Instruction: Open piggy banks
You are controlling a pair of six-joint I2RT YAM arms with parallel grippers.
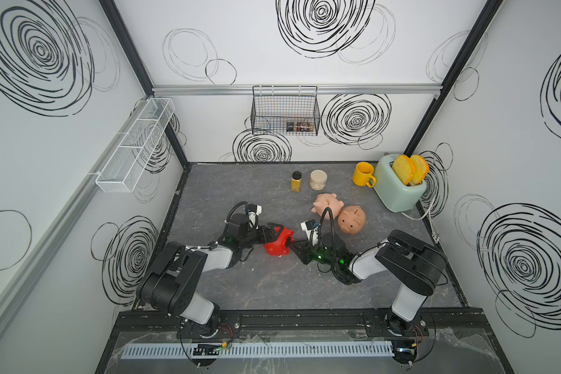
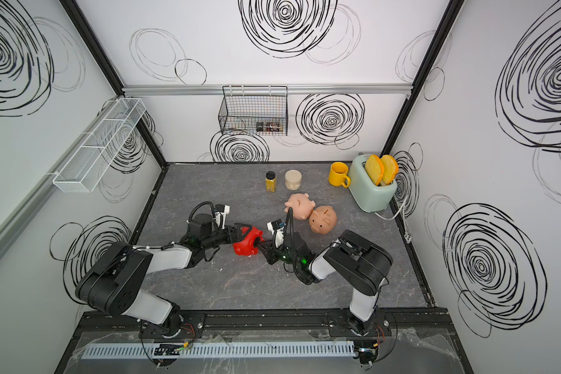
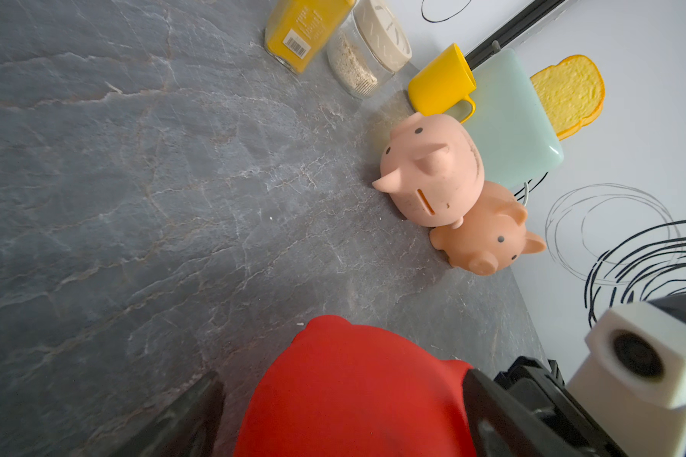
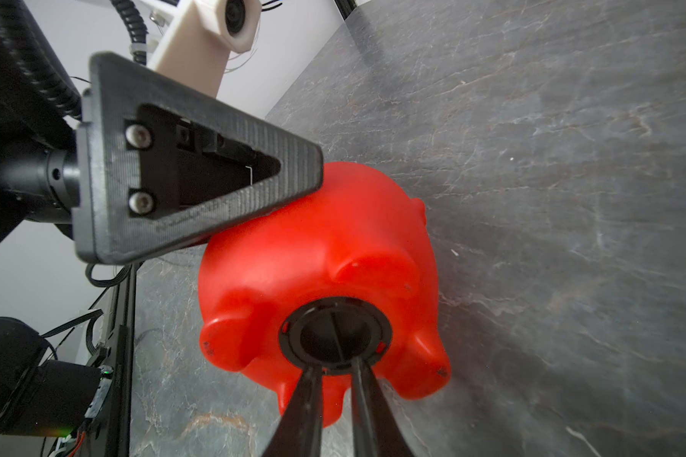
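A red piggy bank (image 1: 278, 242) lies tipped over at mid-table, its feet and underside turned toward my right arm. The right wrist view shows its round black plug (image 4: 335, 335), with a raised bar across the middle. My left gripper is open, one finger on either side of the red body; whether they press on it I cannot tell. My right gripper is shut, with nothing seen between its thin tips, which are in front of the plug's lower edge. Two pinkish piggy banks stand farther back, a paler one (image 1: 327, 204) and a darker one (image 1: 352, 219).
Along the back are a yellow-filled jar (image 1: 296, 182), a white-lidded jar (image 1: 318, 180), a yellow mug (image 1: 363, 174) and a mint toaster (image 1: 397, 187) with bread. A wire basket (image 1: 285, 118) hangs on the back wall. Free room lies to the left and in front.
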